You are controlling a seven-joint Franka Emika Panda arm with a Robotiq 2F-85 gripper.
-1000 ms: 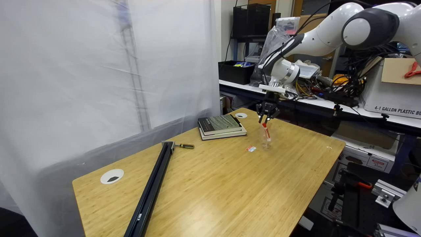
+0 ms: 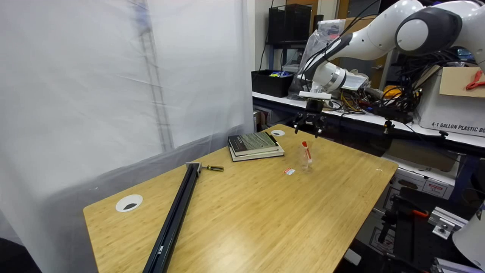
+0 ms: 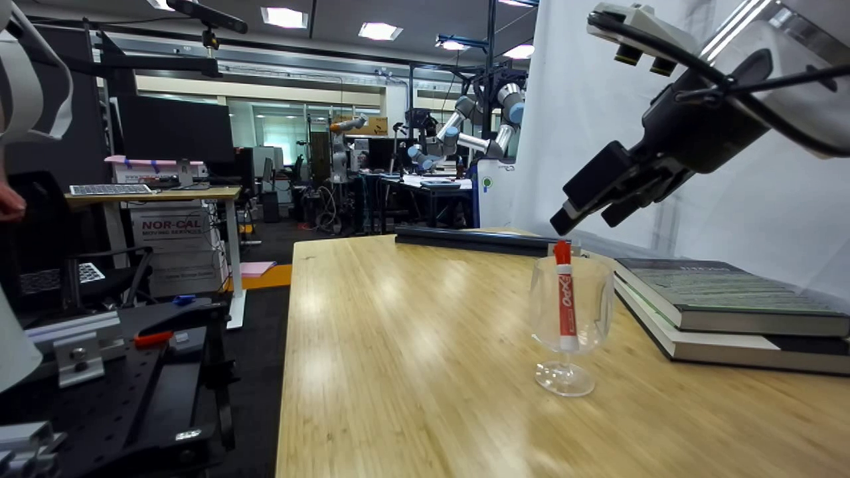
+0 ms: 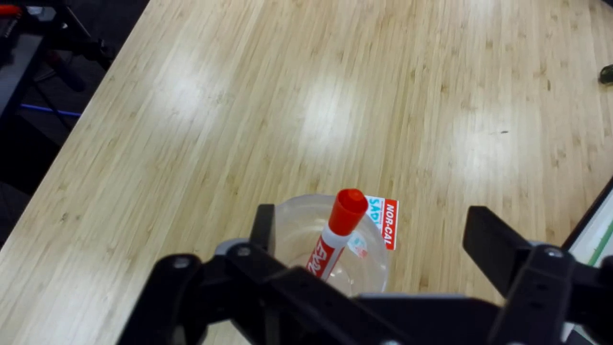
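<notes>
A red and white Expo marker [image 3: 566, 299] stands, leaning slightly, inside a clear stemmed glass [image 3: 594, 311] that rests upright on the table. From above, the wrist view shows the marker's red cap [image 4: 348, 212] rising past the rim of the glass [image 4: 376, 258]. My gripper [image 2: 307, 132] is open, its fingers spread wide with nothing between them. It hangs above and behind the glass, clear of the marker. In the wrist view one black finger [image 4: 263, 227] overlaps the left edge of the glass, and the other finger [image 4: 488, 247] lies well to the right.
Two stacked books [image 2: 255, 145] lie near the glass. A small red and white sticker [image 2: 289, 171] is on the table beside it. Farther off are a screwdriver [image 2: 214, 168] and a long black rail [image 2: 175, 218]. The table's middle [image 2: 273, 214] is bare.
My gripper has risen slightly away from the marker, and its fingers have spread apart from a narrower gap near the cap. Marker and glass appear unmoved.
</notes>
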